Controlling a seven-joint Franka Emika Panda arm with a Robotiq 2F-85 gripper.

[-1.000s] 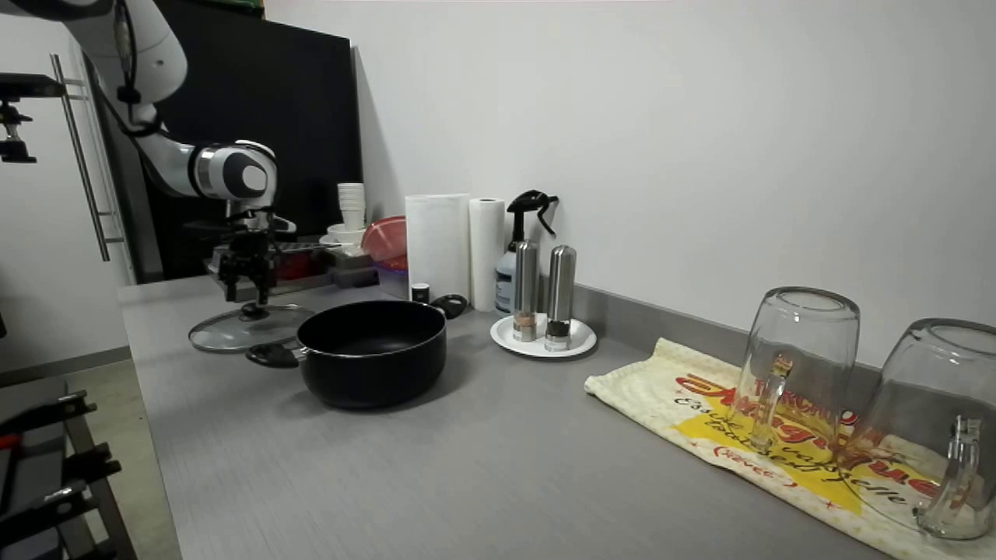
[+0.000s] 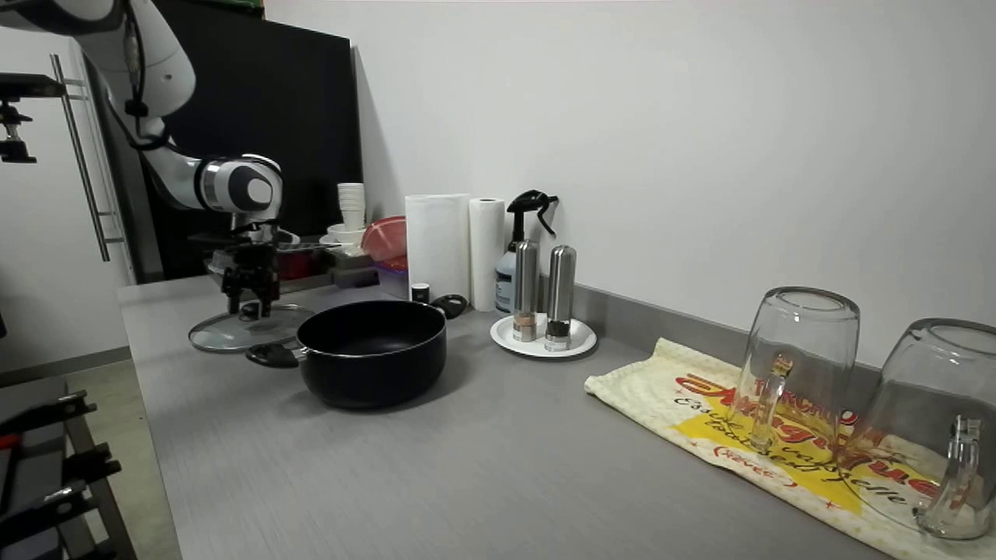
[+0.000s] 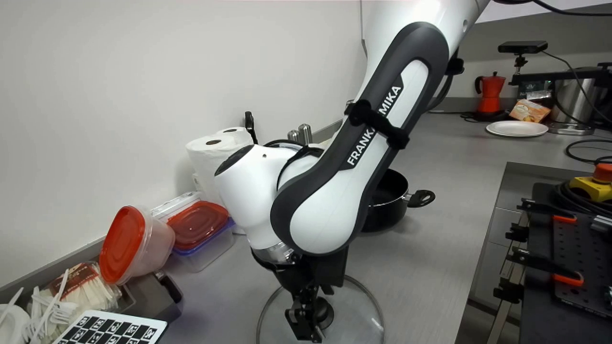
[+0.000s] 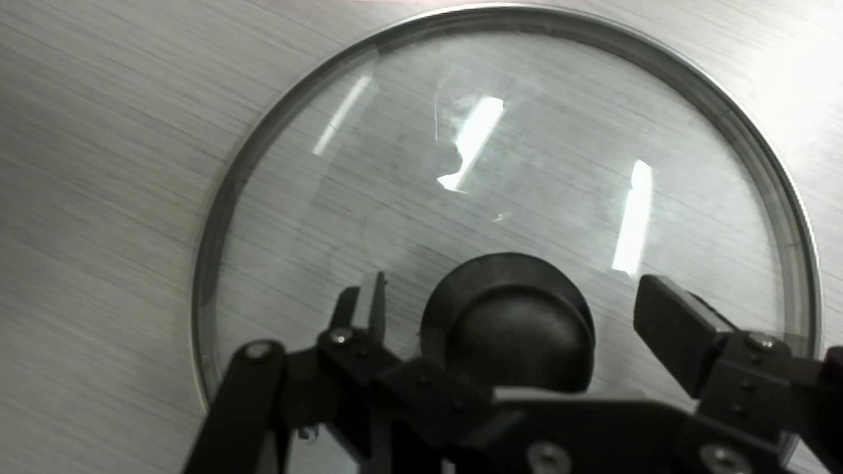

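Note:
A round glass lid (image 2: 213, 333) with a metal rim lies flat on the grey counter, left of a black two-handled pot (image 2: 373, 370) that has no cover on it. In the wrist view, the lid's black knob (image 4: 514, 324) sits between my spread fingers, with a gap visible on either side. My gripper is open and low over the lid (image 4: 553, 103). From the other side, the gripper (image 3: 310, 327) hangs at the knob (image 3: 324, 313), and the pot (image 3: 387, 213) is partly hidden behind my arm.
Behind the pot stand paper towel rolls (image 2: 436, 247), a spray bottle (image 2: 505, 280) and two grinders on a white plate (image 2: 583, 337). Two glass mugs rest on a cloth (image 2: 644, 383) at the right. Food containers (image 3: 137, 243) line the wall near my gripper. The front counter is clear.
My gripper has come down from just above the lid's knob to around its height, shifting slightly right. The lid and pot have stayed in place.

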